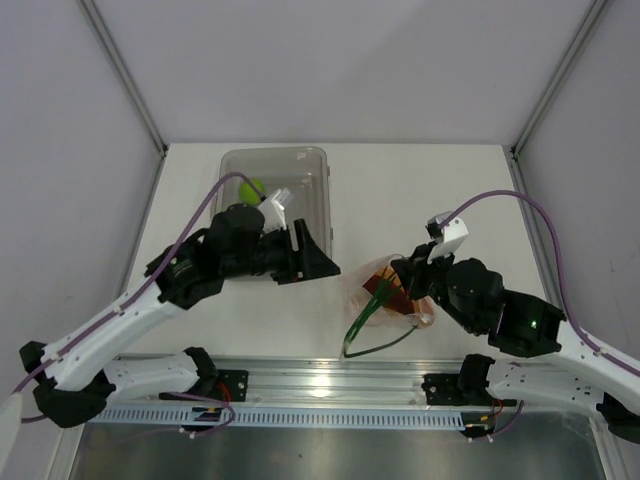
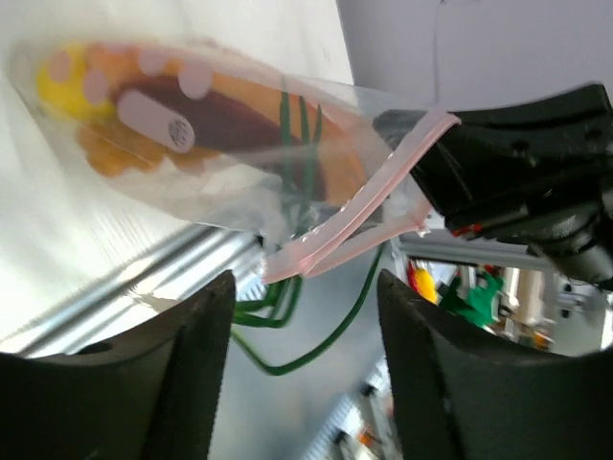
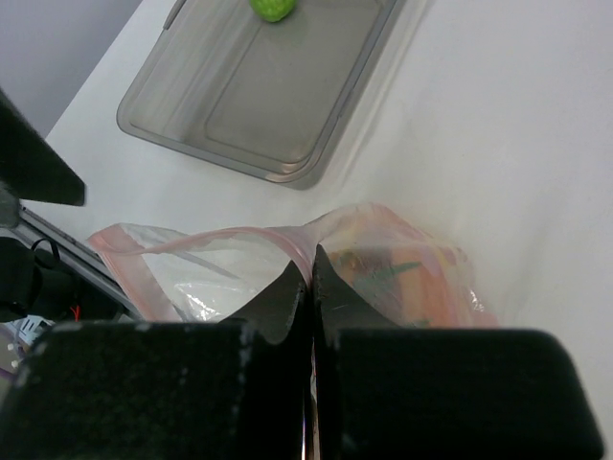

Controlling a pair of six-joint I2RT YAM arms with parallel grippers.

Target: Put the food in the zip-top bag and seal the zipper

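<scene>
A clear zip bag (image 2: 206,134) holds orange and yellow food and green stalks. The stalks (image 1: 365,320) hang out of its mouth toward the front edge in the top view. My right gripper is shut on the bag's top rim, which runs up between its fingertips. My left gripper stands open left of the bag, nothing in it, facing the bag's pink-edged opening.
A grey tray (image 3: 230,115) with a green round item (image 3: 273,8) lies at the back left. The back right of the white table is clear. The metal edge runs along the front.
</scene>
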